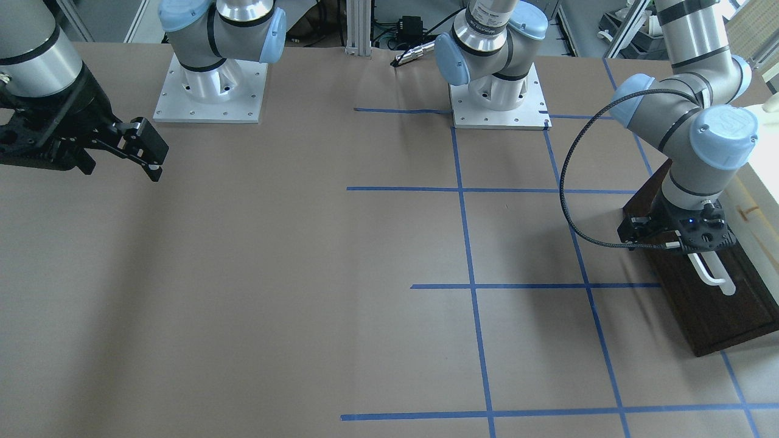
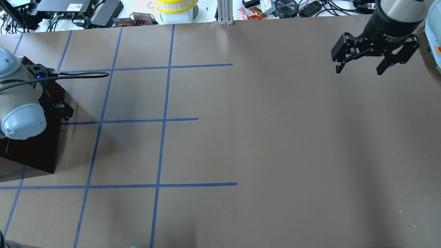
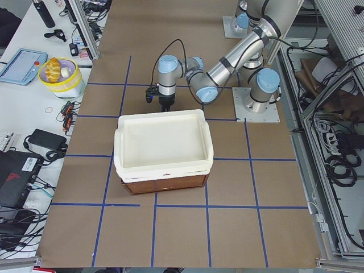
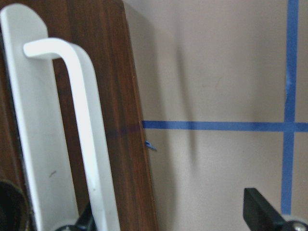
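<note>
A dark wooden box (image 1: pixel 694 314) with a cream open top (image 3: pixel 162 145) stands at the front view's right, a white bar handle (image 4: pixel 84 106) on its side. My gripper (image 1: pixel 675 233) is at that handle. In the left wrist view its fingers (image 4: pixel 260 211) are wide apart, one at the lower right over the tabletop, the other mostly behind the handle at the bottom, so the gripper is open around the bar.
The taped tabletop (image 1: pixel 307 277) is clear left of the box. Another gripper (image 2: pixel 372 53) hangs at the top view's right. Further arm bases (image 1: pixel 500 109) stand along the back edge.
</note>
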